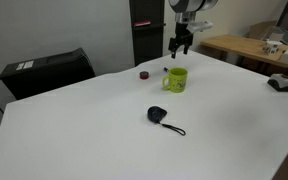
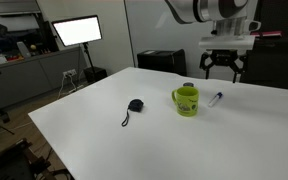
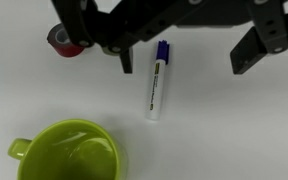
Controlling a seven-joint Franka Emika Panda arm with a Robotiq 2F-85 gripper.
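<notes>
My gripper (image 1: 180, 48) (image 2: 222, 74) hangs open over the far part of the white table, nothing between its fingers. Below it lies a white marker with a blue cap (image 3: 157, 85) (image 2: 215, 99); in the wrist view its capped end shows between the two fingers, nearer the left one. A green mug (image 1: 179, 80) (image 2: 187, 103) (image 3: 69, 155) stands upright close to the marker, cut off by the lower edge of the wrist view. A small dark and red roll (image 1: 144, 75) (image 3: 62, 40) rests near the mug, partly behind the left finger in the wrist view.
A black object with a wrist strap (image 1: 156, 114) (image 2: 136, 105) lies nearer the table's middle. A black case (image 1: 52, 73) stands along the left edge in exterior view 1. Wooden furniture (image 1: 246, 47) is beyond the table. Much of the white tabletop (image 1: 84, 130) is bare.
</notes>
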